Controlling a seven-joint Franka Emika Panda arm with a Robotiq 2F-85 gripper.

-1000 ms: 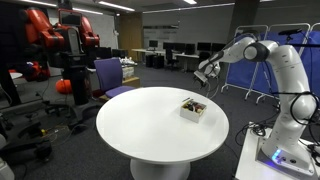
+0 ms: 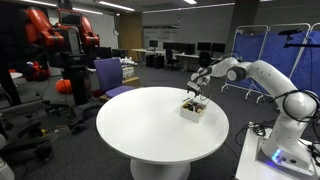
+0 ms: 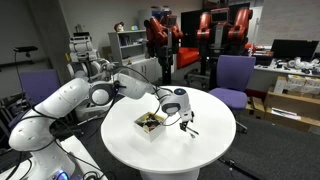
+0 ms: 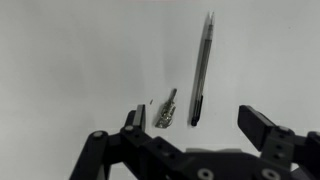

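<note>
Two small items lie on the white table in the wrist view: a slim pen (image 4: 203,70) with a dark end, and a short metallic piece (image 4: 167,110) to its left. My gripper is open above the table, its dark fingers (image 4: 257,126) spread wide to either side, with nothing held. The short piece and the pen's dark end show between the fingers, beyond the tips. From the second exterior view, the gripper (image 3: 188,124) hangs beside the box (image 3: 150,125), over the table's middle; the small items there are hard to make out.
An open box (image 2: 192,110) with several dark and yellowish objects in it stands on the round white table (image 2: 150,125), close to the arm. Much of the tabletop is bare. A purple chair (image 3: 234,75) stands beyond the table's edge.
The arm has come down and in toward the table, from higher up and farther back to just beyond the box. The box has not moved.
</note>
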